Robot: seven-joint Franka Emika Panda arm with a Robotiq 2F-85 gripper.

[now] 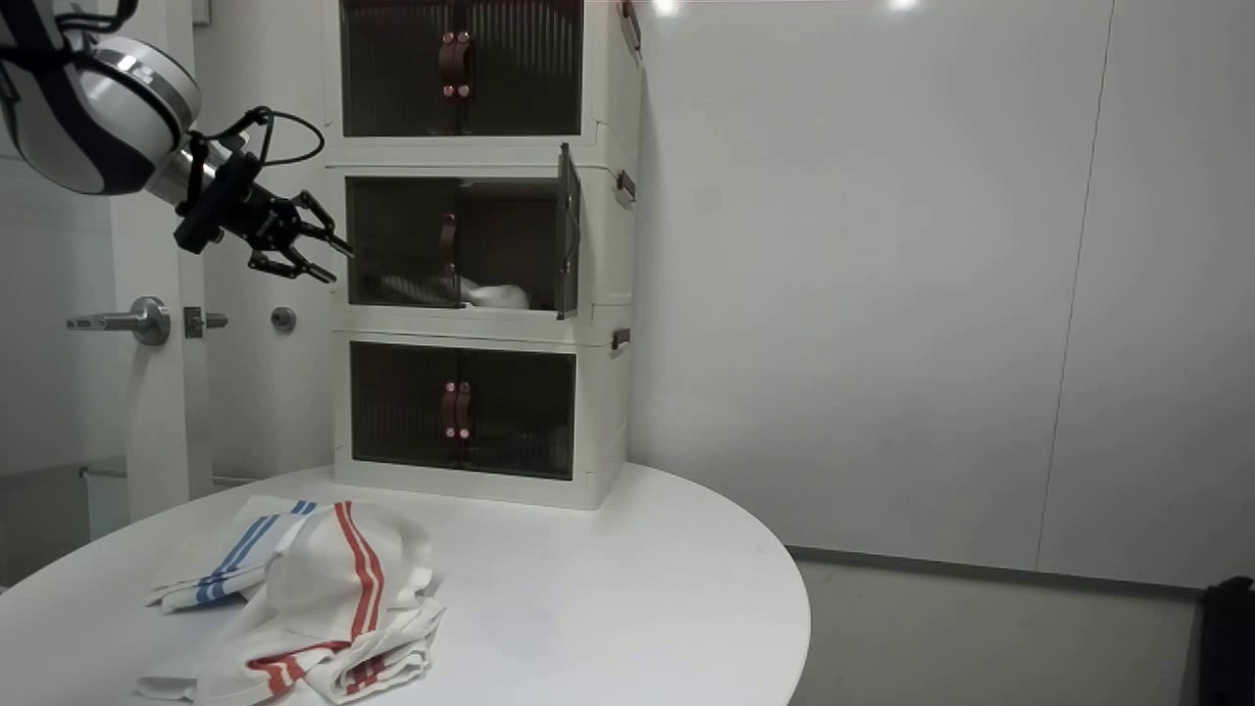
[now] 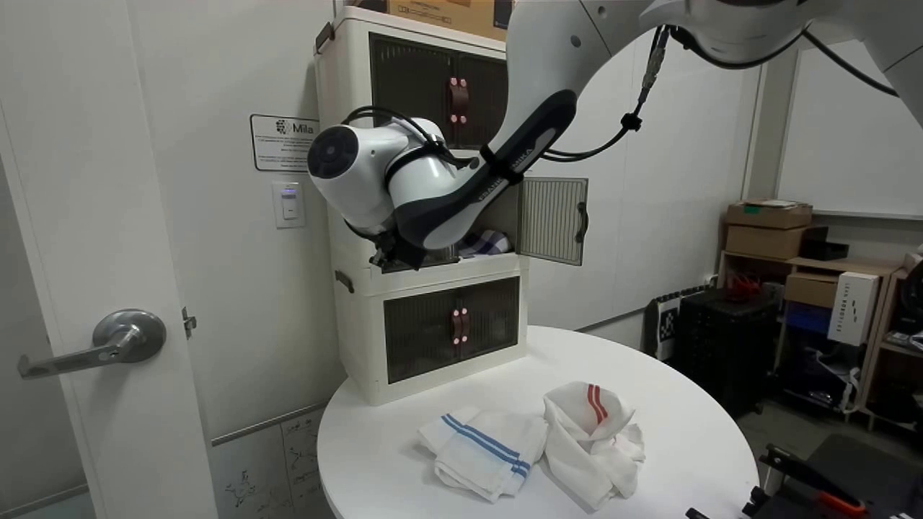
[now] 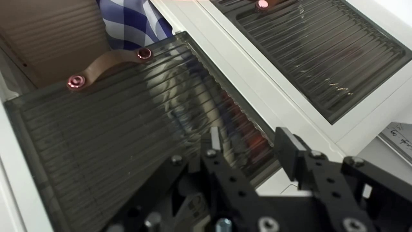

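Observation:
My gripper [image 1: 342, 264] hangs in the air at the left front of the cabinet's middle compartment, its fingers apart and nothing between them. In the wrist view the gripper points toward the ribbed left door [image 3: 104, 127], which is closed, with its brown strap handle [image 3: 110, 62] away from the fingertips. The right door [image 1: 568, 231] of that compartment stands swung out. Inside, a blue-and-white checked cloth [image 3: 133, 23] lies by the opening. More items show blurred behind the ribbed door. In exterior view 2 the arm hides most of the gripper.
On the round white table [image 1: 612, 588] lie a blue-striped towel [image 2: 484, 450] and a crumpled red-striped towel [image 1: 353, 588]. The bottom compartment's doors [image 1: 406, 406] are closed. Open tabletop lies to the right of the towels.

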